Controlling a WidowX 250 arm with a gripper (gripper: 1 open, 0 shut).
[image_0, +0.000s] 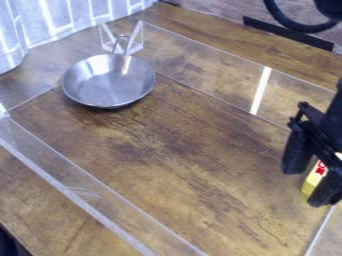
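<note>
The black gripper (305, 170) is at the right edge of the view, low over a yellow box (315, 186) with a red and white label, its fingers on either side of the box and partly covering it. Whether they touch the box, or are shut on it, I cannot tell.
A steel pan (108, 76) sits at the back left of the wooden table (160, 170), with a clear angular object (120, 38) behind it. Clear strips or panels run along the left and back. The middle of the table is free.
</note>
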